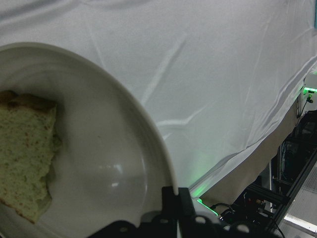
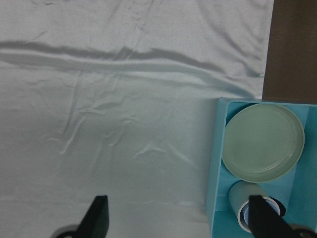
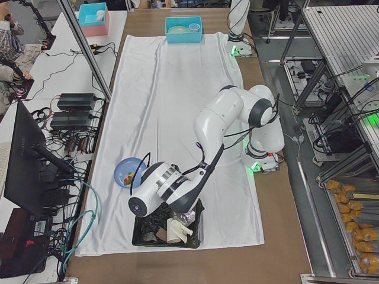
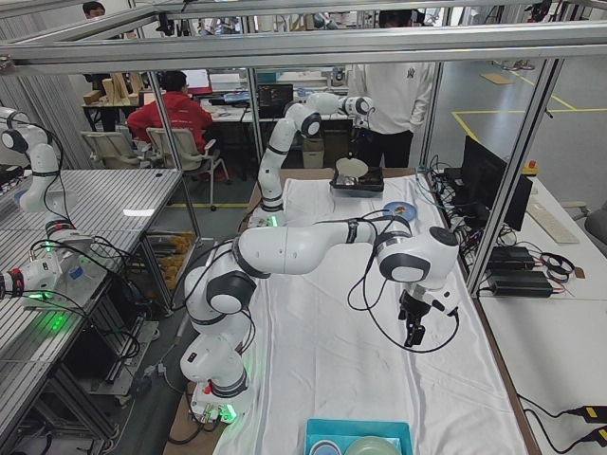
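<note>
My left gripper is shut on the rim of a cream plate (image 1: 109,129), which carries a piece of bread (image 1: 25,153). The right camera view shows this plate (image 4: 350,167) raised over a black bin (image 4: 357,190); in the left camera view the arm hides most of it. My right gripper stands open, empty, above the white cloth beside a teal box (image 2: 214,163) holding a green plate (image 2: 262,141) and a cup (image 2: 245,203).
A blue plate (image 3: 122,171) with small colourful pieces lies beside the bin. The bin holds a black bag, paper and clear wrapping. The middle of the cloth (image 3: 166,100) is clear.
</note>
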